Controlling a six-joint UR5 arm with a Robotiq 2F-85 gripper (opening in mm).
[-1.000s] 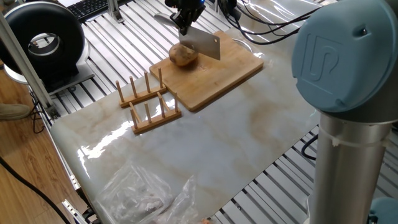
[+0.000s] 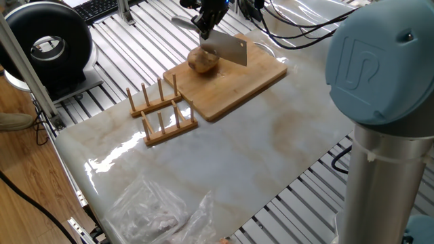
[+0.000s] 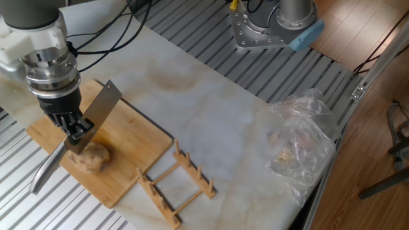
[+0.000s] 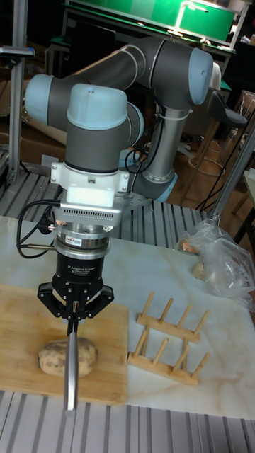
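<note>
My gripper (image 2: 203, 30) is shut on a metal cleaver (image 2: 229, 49), gripping it where handle and blade meet. A brown potato (image 2: 202, 61) rests on the wooden cutting board (image 2: 252, 76), right by the blade. Seen in exterior view 2, the cleaver (image 3: 103, 107) slants across, its blade to one side of my gripper (image 3: 78, 132) and its handle to the other, over the potato (image 3: 94, 160). In exterior view 3 the cleaver's handle (image 4: 71, 377) points toward the camera and covers part of the potato (image 4: 54, 358). Whether the edge is inside the potato cannot be made out.
A wooden peg rack (image 2: 169, 132) stands beside the board. Clear plastic bags (image 3: 303, 144) with something inside lie near the table's far end. Dark cables (image 3: 115, 45) hang by the arm. The marbled table top (image 2: 251, 149) between rack, bags and arm base is bare.
In exterior view 1 the cleaver and gripper have shifted slightly right, and the potato has moved a little the same way. The board and rack have stayed put.
</note>
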